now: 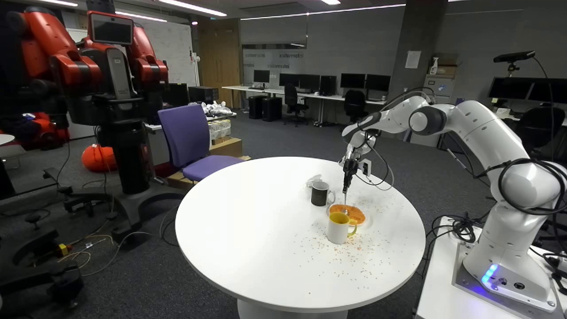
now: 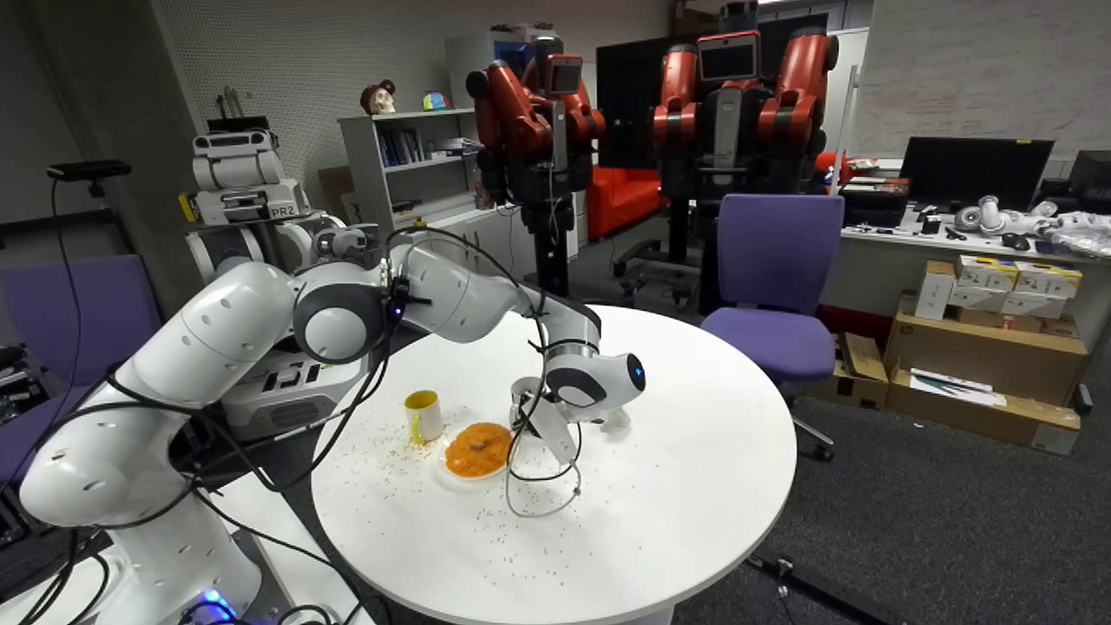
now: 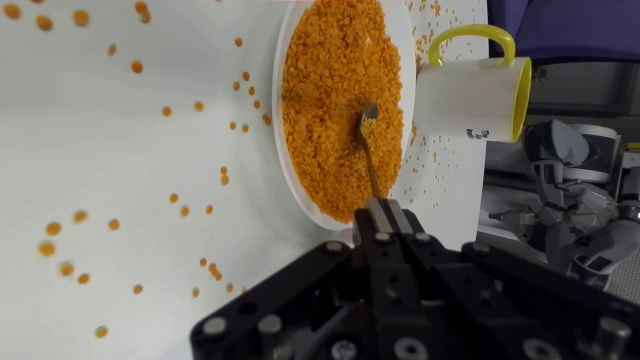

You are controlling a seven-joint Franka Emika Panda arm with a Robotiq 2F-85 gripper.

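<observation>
In the wrist view my gripper is shut on the handle end of a metal spoon (image 3: 371, 161). The spoon's bowl rests at the surface of orange lentil-like grains (image 3: 336, 78), with some grains in it. These grains fill a white plate (image 3: 280, 114). A white mug with a yellow inside and handle (image 3: 459, 99) stands beside the plate, across from my gripper. In exterior view 1 the gripper (image 1: 345, 190) points down at the plate's far edge, close to a dark mug (image 1: 319, 194). The arm hides the fingers in exterior view 2.
Loose grains (image 2: 521, 542) lie scattered on the round white table (image 2: 677, 500) around the plate. Behind the dark mug sits a small clear or whitish item (image 1: 314, 180). The table's left half in exterior view 1 is bare. A cable loop hangs from the wrist.
</observation>
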